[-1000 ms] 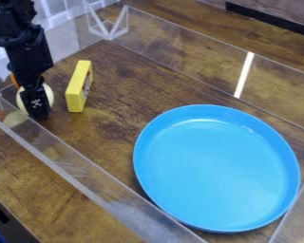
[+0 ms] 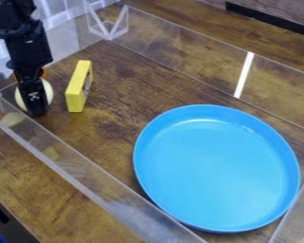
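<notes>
My black gripper [image 2: 30,87] is at the left edge, shut on a pale round object [image 2: 42,98] that is largely covered by the fingers. A small orange item shows just behind the gripper, mostly hidden. A yellow block [image 2: 79,85] stands upright a little to the right of the gripper. A large blue round plate [image 2: 216,169] lies on the wooden surface at the lower right.
Clear plastic walls [image 2: 98,180] border the wooden work area, one passing close below the gripper. The wood between the yellow block and the plate [image 2: 142,104] is bare.
</notes>
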